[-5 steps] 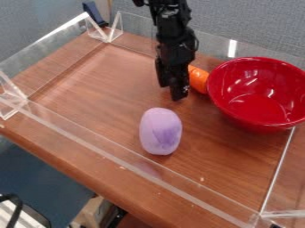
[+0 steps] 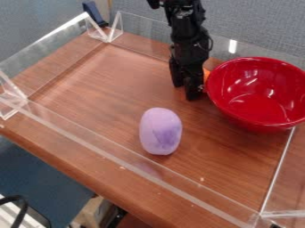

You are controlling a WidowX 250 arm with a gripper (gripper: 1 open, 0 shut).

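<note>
My black gripper point(image 2: 191, 82) reaches down from the top centre to the left side of a large red bowl point(image 2: 251, 93). It is over an orange object point(image 2: 206, 73), which it mostly hides; whether its fingers hold that object cannot be told. A purple oval object point(image 2: 160, 131) lies on the wooden surface in front, below and left of the gripper.
Clear plastic walls edge the wooden board point(image 2: 84, 89). The left of the board is free. The red bowl fills the right back part, close to the wall.
My gripper has shifted right onto the orange object, which was more visible beside it earlier and is now mostly covered. The bowl and purple object look unmoved.
</note>
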